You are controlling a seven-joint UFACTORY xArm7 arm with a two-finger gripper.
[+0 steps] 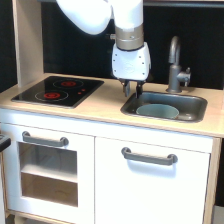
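Note:
My gripper [132, 86] hangs above the left part of the sink [187, 106], its fingers small and dark; whether they are open or shut is hard to tell. A blue pot [157, 111] sits down in the sink basin, only its upper part showing.
A black hob [58, 89] with red rings is on the left of the counter [99, 112]. A dark faucet [175, 66] stands behind the sink. Below are a white cabinet door [152, 184] and a compartment [48, 168] with a handle.

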